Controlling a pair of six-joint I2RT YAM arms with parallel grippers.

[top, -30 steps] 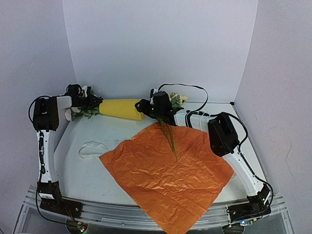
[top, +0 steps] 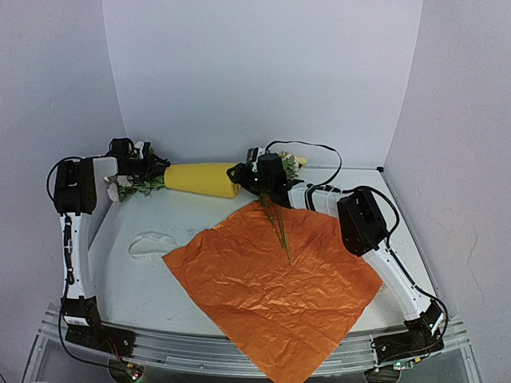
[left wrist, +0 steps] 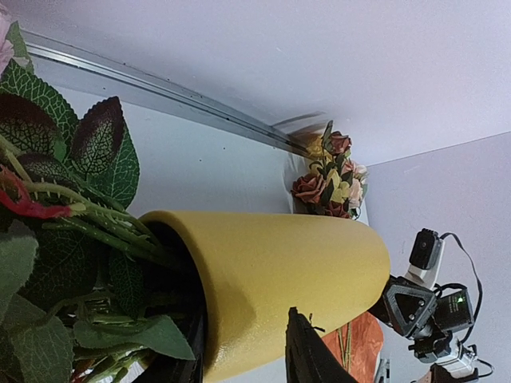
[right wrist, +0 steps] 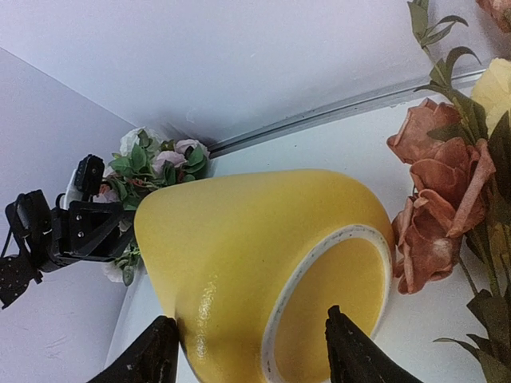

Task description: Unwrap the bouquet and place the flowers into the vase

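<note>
The yellow vase point(top: 201, 179) lies on its side along the back wall, its mouth to the left. In the left wrist view, stems and leaves point(left wrist: 96, 215) of a bouquet reach into the vase's mouth; their inner ends are hidden. My left gripper point(top: 165, 166) is at this mouth, its fingers apart, one at the opening and one outside the wall. At the vase's other end, my right gripper has its fingers apart around the edge of the white-rimmed base, the left one against the side. Another bunch of flowers point(right wrist: 439, 195) lies beyond the base.
An orange sheet point(top: 275, 295) covers the front middle, with loose stems point(top: 278, 231) of the right bunch lying over it. To its left sits a pale ribbon loop point(top: 152, 246). White table shows bare at the left front.
Over the last second the vase and my right gripper have shifted slightly to the right. My left arm looks still.
</note>
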